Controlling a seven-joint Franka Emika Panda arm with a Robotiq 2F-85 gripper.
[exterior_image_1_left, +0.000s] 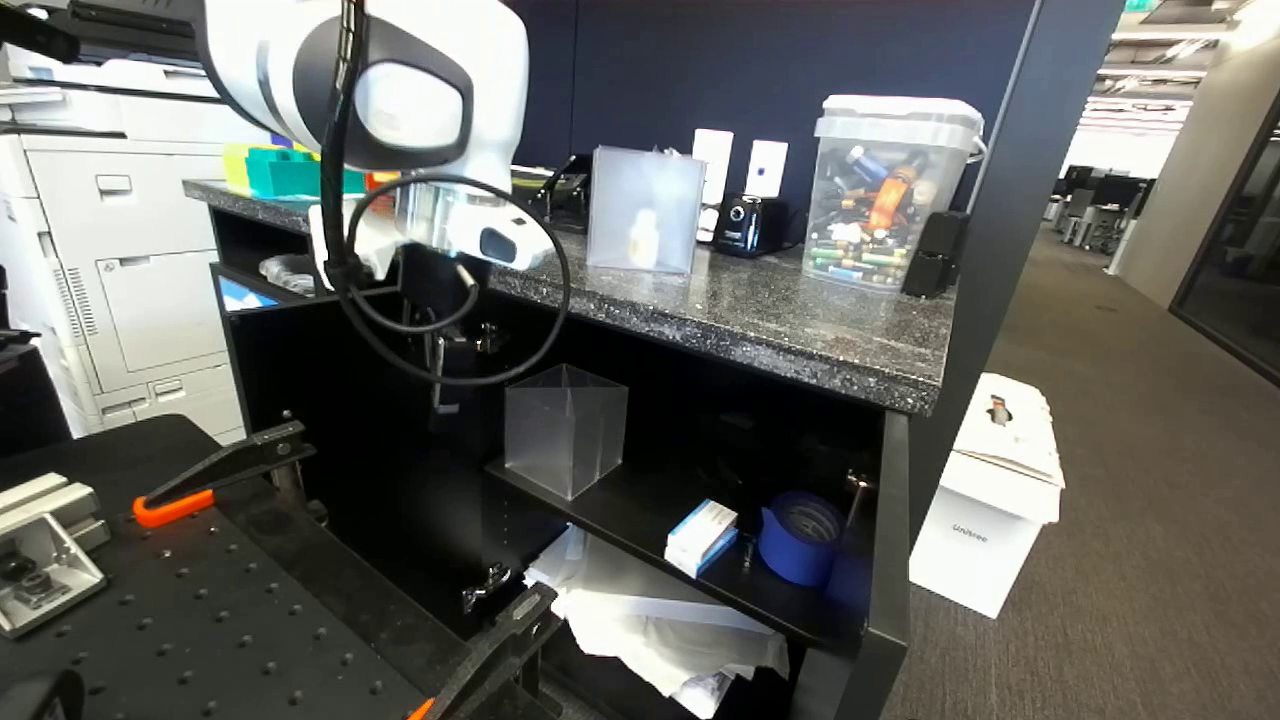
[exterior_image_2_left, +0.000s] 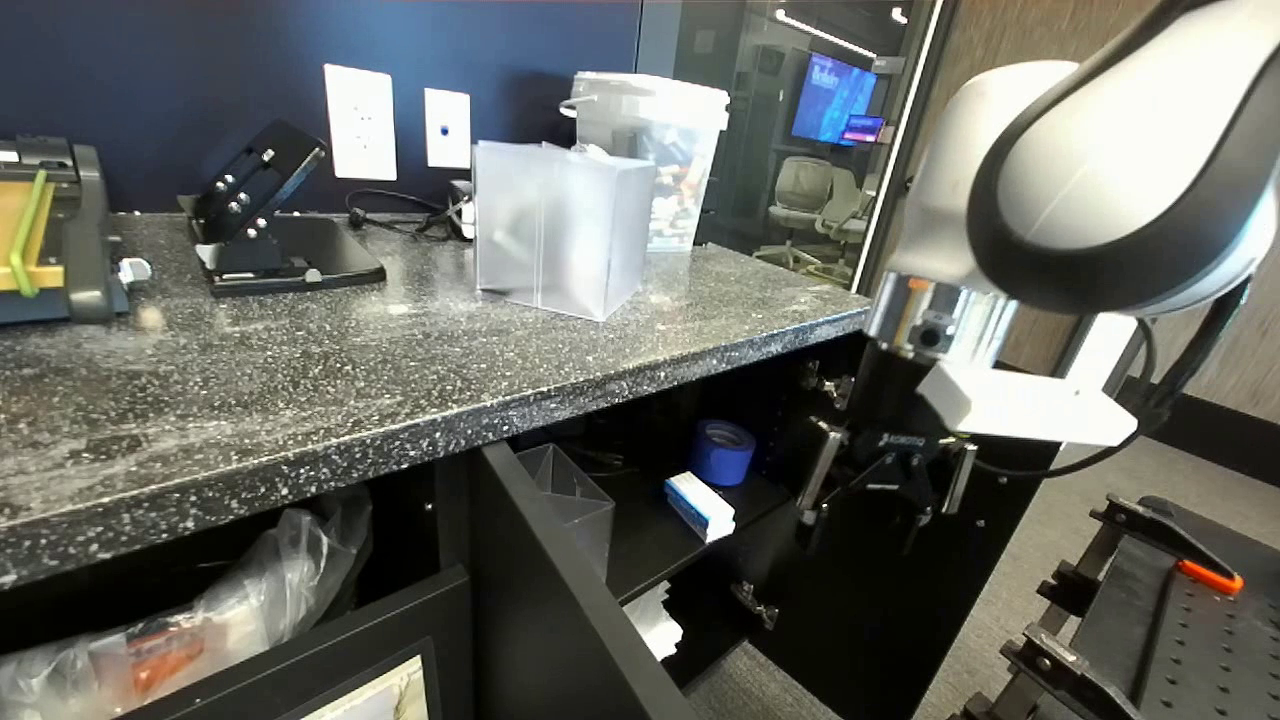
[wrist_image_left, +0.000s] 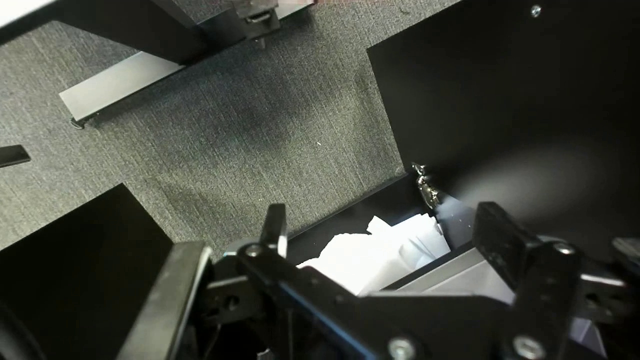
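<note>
My gripper (exterior_image_2_left: 882, 510) hangs with its fingers pointing down in front of the open cabinet, below counter height. In the wrist view its black fingers (wrist_image_left: 274, 228) stand wide apart, nothing held between them. On the cabinet's upper shelf (exterior_image_1_left: 624, 510), a clear box (exterior_image_1_left: 564, 432) stands at the left, a small white-and-blue box (exterior_image_1_left: 702, 538) lies near the front edge, and a blue tape roll (exterior_image_1_left: 798, 539) sits at the right. A second clear box (exterior_image_2_left: 564, 228) stands on the speckled counter (exterior_image_2_left: 300, 360).
Both cabinet doors stand open; the nearer door panel (exterior_image_2_left: 564, 588) and far door (wrist_image_left: 540, 90) flank the gripper. Crumpled white paper (wrist_image_left: 372, 252) fills the lower compartment. A lidded tub of batteries (exterior_image_1_left: 882, 192) occupies the counter's end. Clamps (exterior_image_1_left: 228, 468) line the pegboard table.
</note>
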